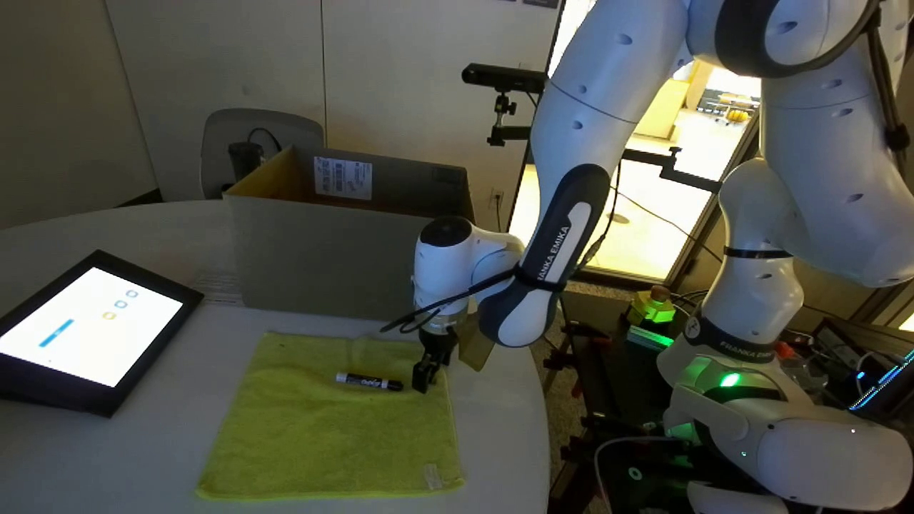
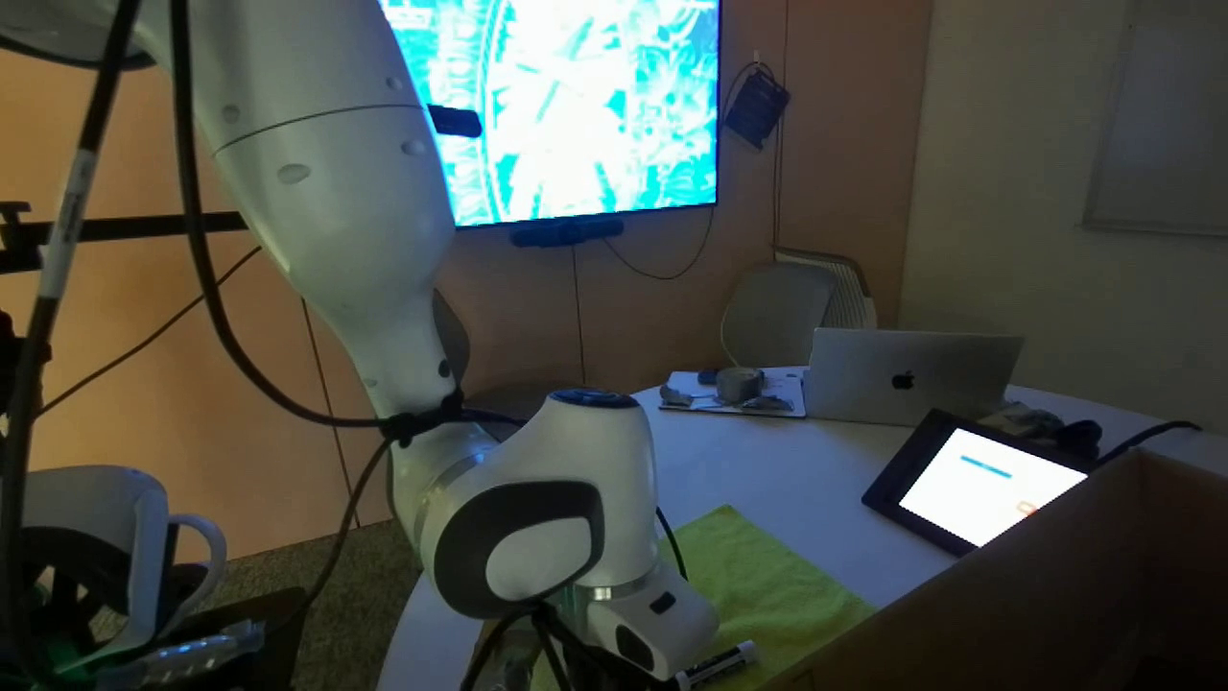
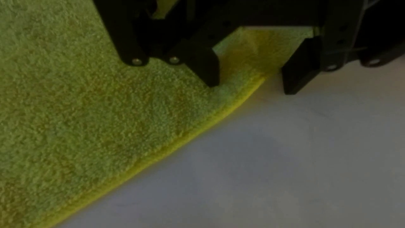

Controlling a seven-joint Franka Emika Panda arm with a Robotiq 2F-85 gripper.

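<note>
A yellow-green towel [image 1: 334, 445] lies spread on the white round table, with a black-and-white marker [image 1: 370, 382] resting on it. At the towel's right edge, near the box, my gripper [image 1: 422, 383] points down, low over the cloth. The wrist view shows the gripper open, its two dark fingers standing apart. The left finger [image 3: 207, 68] is over the towel [image 3: 114, 114], the right one over bare table. A slightly rumpled part of the towel's edge shows between them; whether either finger touches it, I cannot tell.
A large open cardboard box [image 1: 334, 265] stands just behind the towel. A tablet with a lit screen [image 1: 94, 325] sits to the left. A laptop [image 2: 909, 374] appears across the table. Bare table lies left of the towel.
</note>
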